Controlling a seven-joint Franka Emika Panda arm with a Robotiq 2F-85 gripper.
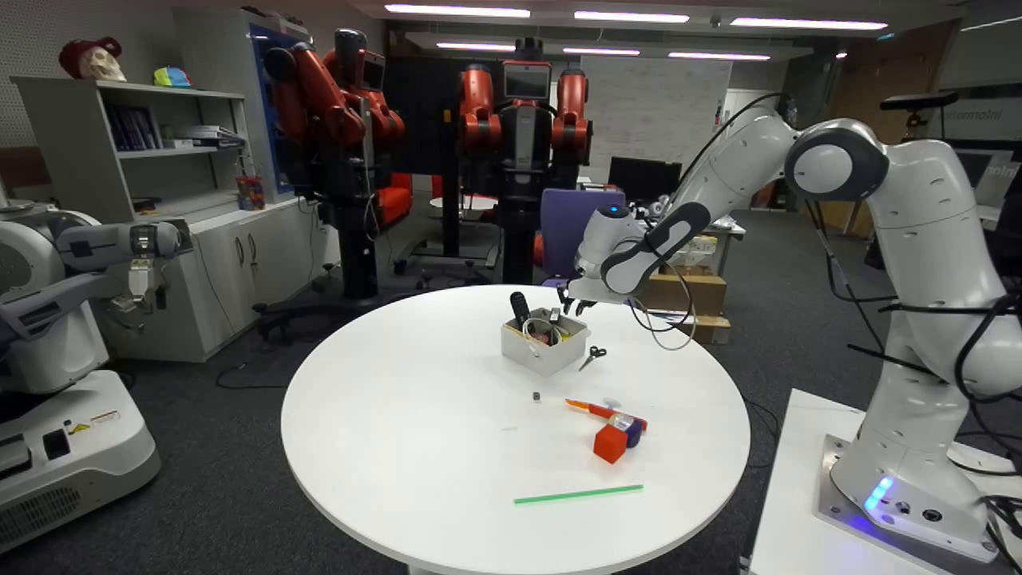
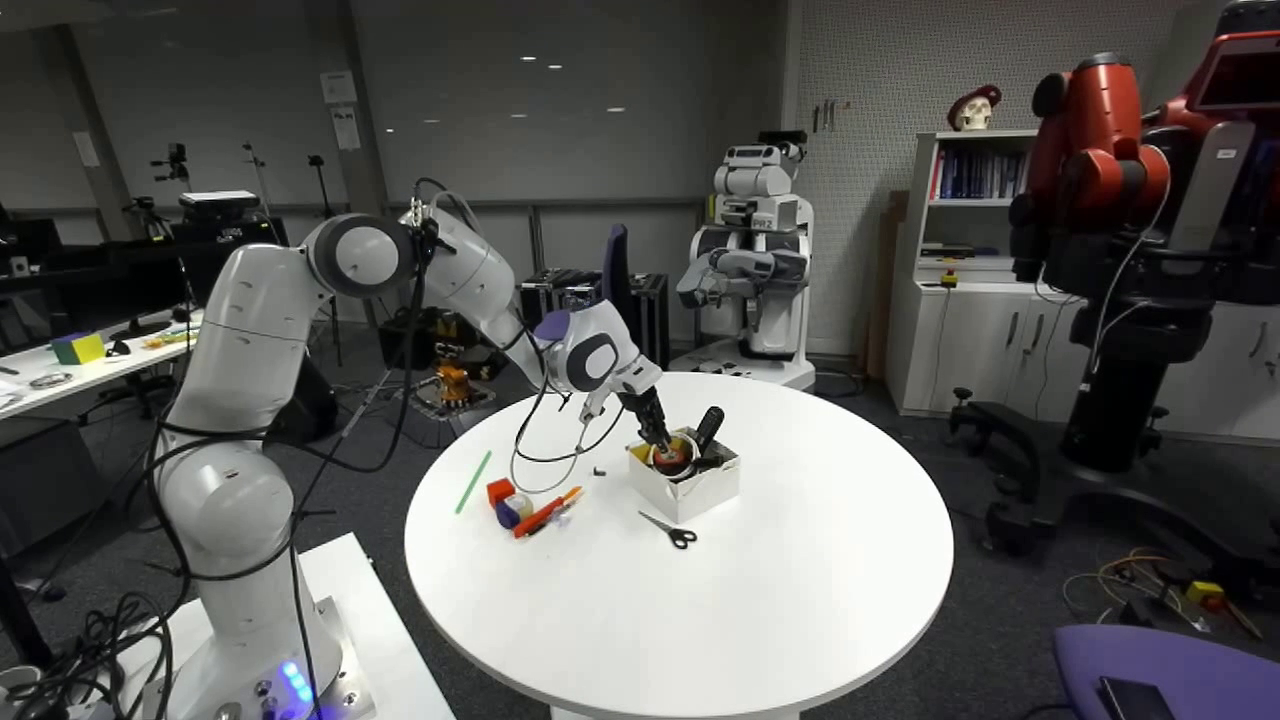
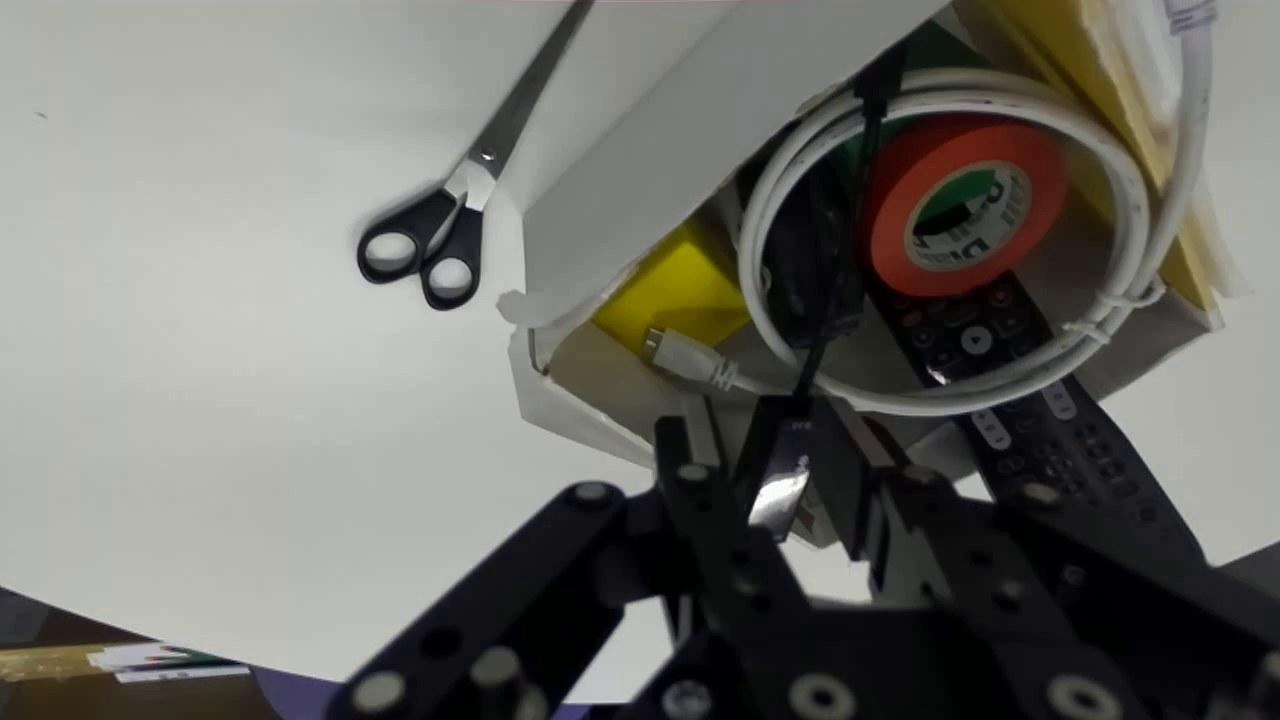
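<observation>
A small light-grey box stands on the round white table, filled with odds and ends. My gripper is over one end of it, its fingers apart and pointing down at the contents. In the wrist view a black cable's plug with a shiny metal end shows in the gap between the fingers; whether they touch it I cannot tell. Also in the box are a coiled white cable, a roll of red tape, a black remote and something yellow.
Black-handled scissors lie beside the box. Elsewhere on the table are a red cube, an orange knife-like tool, a small dark piece and a green stick. The table's left half is bare in the first exterior view.
</observation>
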